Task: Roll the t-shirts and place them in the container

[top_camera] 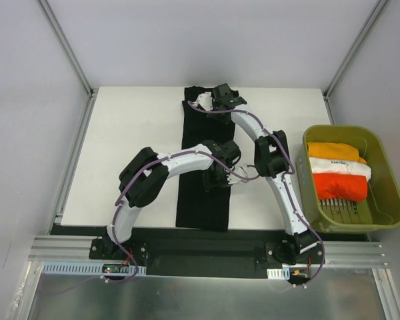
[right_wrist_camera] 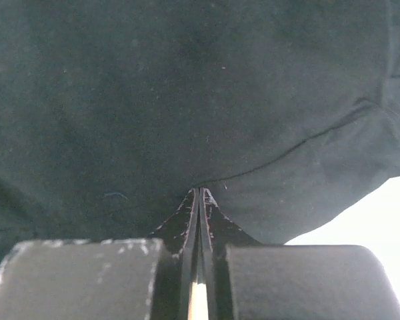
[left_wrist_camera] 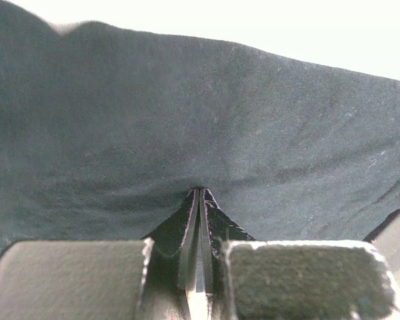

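A black t-shirt point(top_camera: 205, 203) lies as a long folded strip across the white table, its front end at the table's edge. Over its middle stands my left gripper, shut, its tips against the dark cloth with nothing plainly pinched between them. At the far end of the strip my right gripper is also shut, its tips down at a crease in the fabric. Both arms hide parts of the shirt in the top view.
On the right a green bin point(top_camera: 387, 212) holds rolled orange point(top_camera: 333, 152), white point(top_camera: 340, 167) and red point(top_camera: 341, 187) shirts. Bare white table point(top_camera: 120, 120) stretches to the left of the strip.
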